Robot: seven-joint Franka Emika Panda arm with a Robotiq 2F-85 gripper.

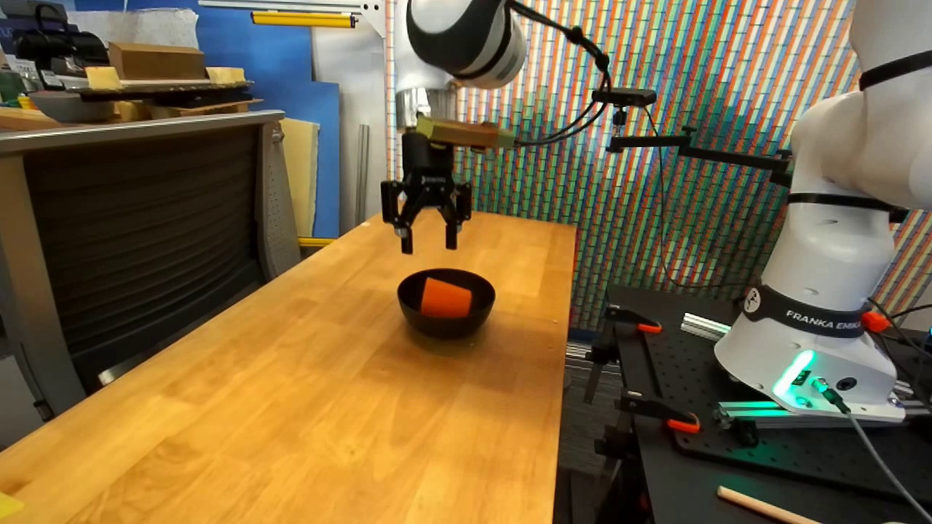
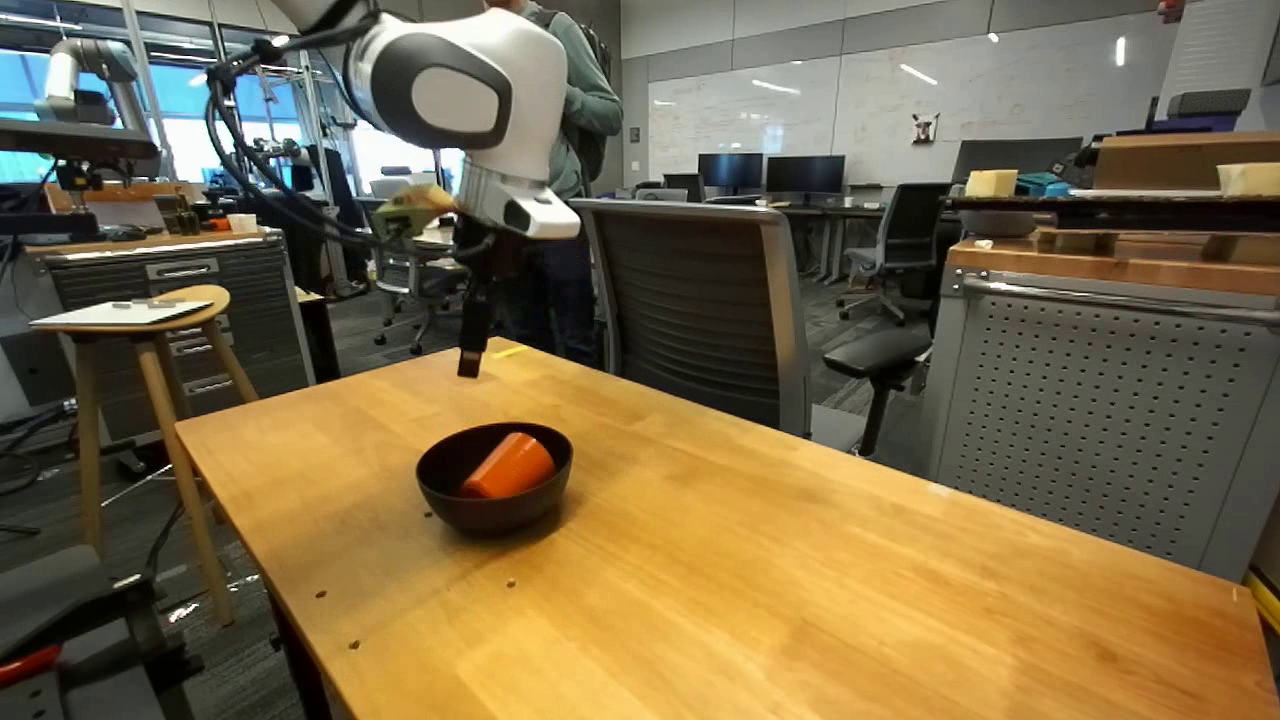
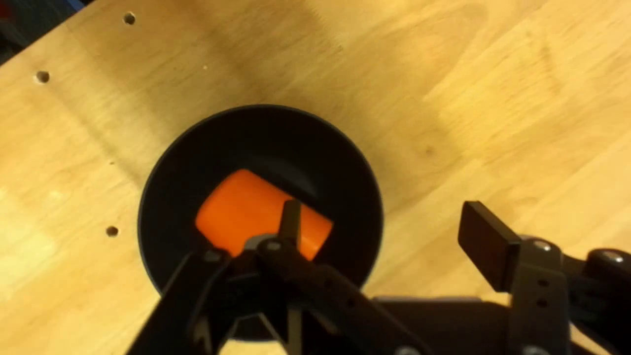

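An orange cup (image 1: 445,298) lies on its side inside a black bowl (image 1: 445,327) on the wooden table. From the other side, the cup (image 2: 511,466) leans across the bowl (image 2: 493,517) with its walls around it. My gripper (image 1: 429,243) hangs above and slightly behind the bowl, its fingers apart and nothing between them. In the wrist view, one finger of the gripper covers part of the cup (image 3: 245,207), while the other is over bare wood beyond the rim of the bowl (image 3: 260,112).
The wooden table (image 1: 341,419) is otherwise mostly clear, with wide free room in front of the bowl. A grey chair (image 2: 708,312) stands against its long side. The robot's base (image 1: 799,332) is on a separate black table.
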